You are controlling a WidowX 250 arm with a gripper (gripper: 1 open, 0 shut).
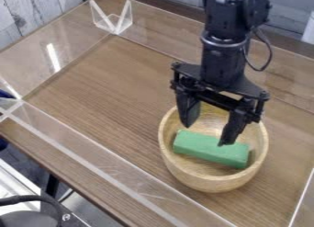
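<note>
My black gripper (211, 122) hangs open over a light wooden bowl (208, 183), its two fingers pointing down at the bowl's back part, one toward each side, with nothing seen held between them. In the bowl lies a green block (211, 149), below and in front of the fingertips.
The wooden table (98, 102) is largely clear to the left of the bowl. A clear plastic strip runs along its near left part. A small white outlined shape (112, 19) is at the back left. A black cable lies at the bottom left corner.
</note>
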